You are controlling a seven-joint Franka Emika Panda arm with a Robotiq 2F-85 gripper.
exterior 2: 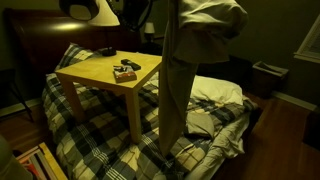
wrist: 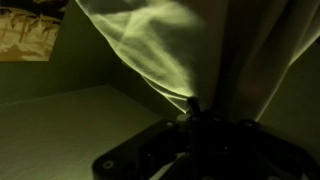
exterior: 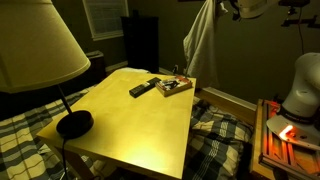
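Note:
A light-coloured cloth [exterior: 202, 45] hangs in the air behind the far right end of the table, its top cut off by the upper edge of exterior view 1. In exterior view 2 the cloth [exterior 2: 178, 80] drops in a long narrow fold past the table's right side. Seen from the wrist, my gripper is shut, with the cloth [wrist: 160, 45] gathered at its fingertips and spreading out beyond them. The fingers are dark and partly lost in shadow.
On the yellow table [exterior: 125, 120] stand a lamp [exterior: 72, 122], a small open box [exterior: 174, 86] of items and a dark remote-like object [exterior: 142, 89]. A plaid-covered bed [exterior 2: 110, 140] lies beneath. The table's near half is clear except for the lamp.

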